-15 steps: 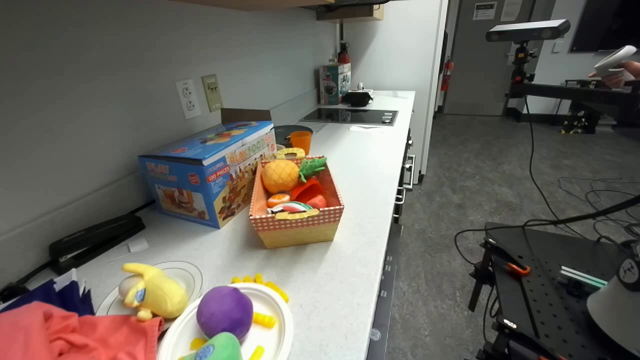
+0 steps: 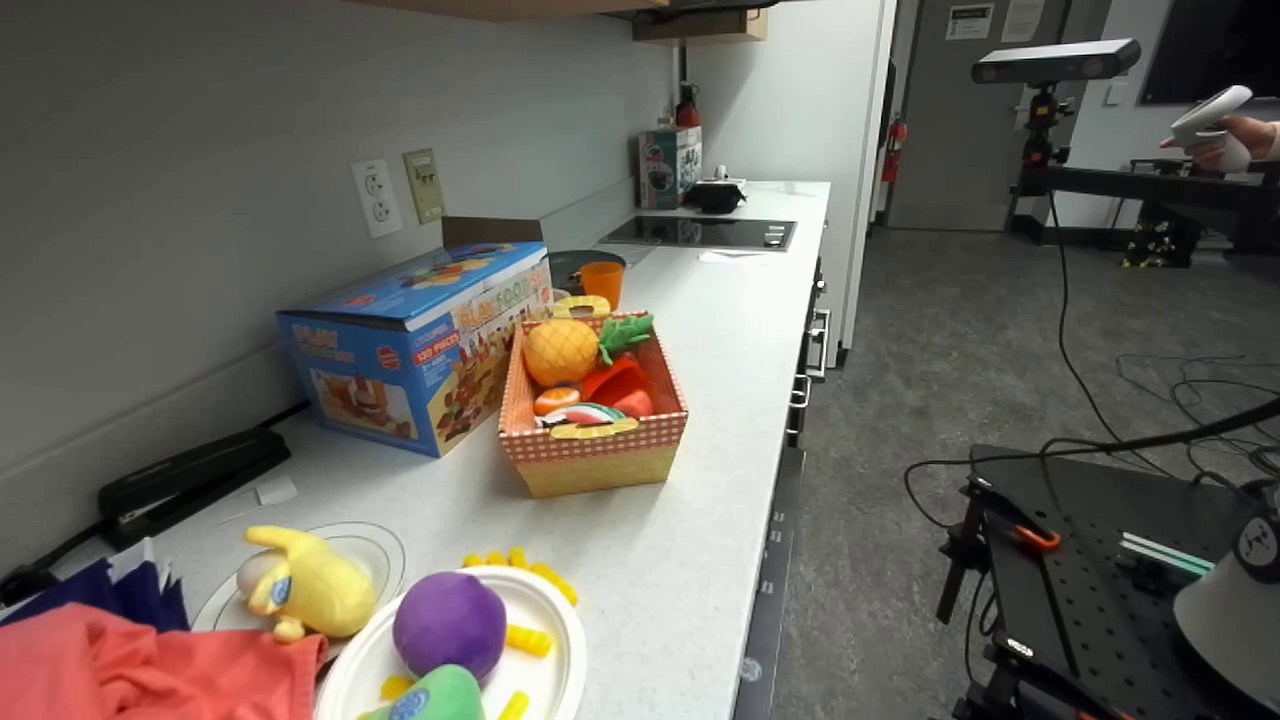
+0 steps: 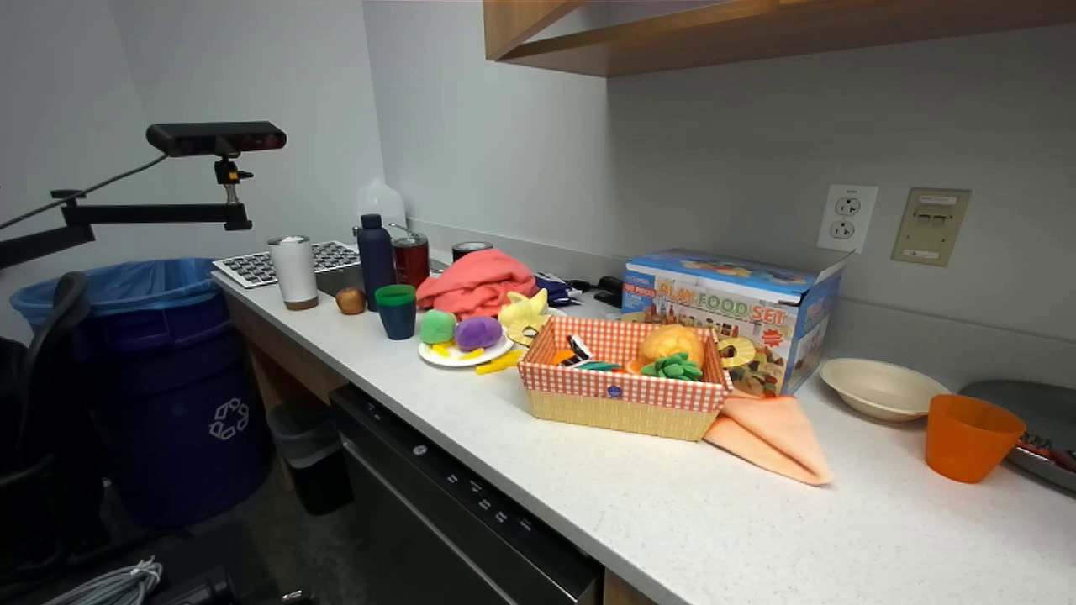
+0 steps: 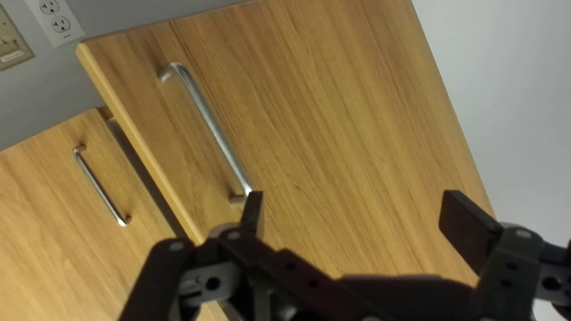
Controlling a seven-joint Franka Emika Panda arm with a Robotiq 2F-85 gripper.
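Observation:
In the wrist view my gripper stands open, its two dark fingers wide apart and nothing between them. Past the fingers is a wooden cabinet door (image 4: 332, 117) with a long metal handle (image 4: 211, 123); the handle's lower end lies just beyond the left fingertip in the picture, and whether they touch I cannot tell. A second wooden door (image 4: 48, 214) with its own metal handle (image 4: 101, 187) is at the lower left. The gripper appears in neither exterior view; only the arm's white base (image 2: 1236, 612) shows at the right of exterior view 1.
A checkered basket (image 2: 600, 474) of toy food stands on the counter (image 2: 684, 576), beside a blue toy-food box (image 2: 372, 336). A white plate (image 3: 494, 353) holds purple and green toys. An orange cup (image 3: 970, 439) is at the right. The counter's front strip is clear.
The counter items stay where they were. A cable near the arm's base has shifted slightly, and the hand-held white controller at the far right has moved a little left and down.

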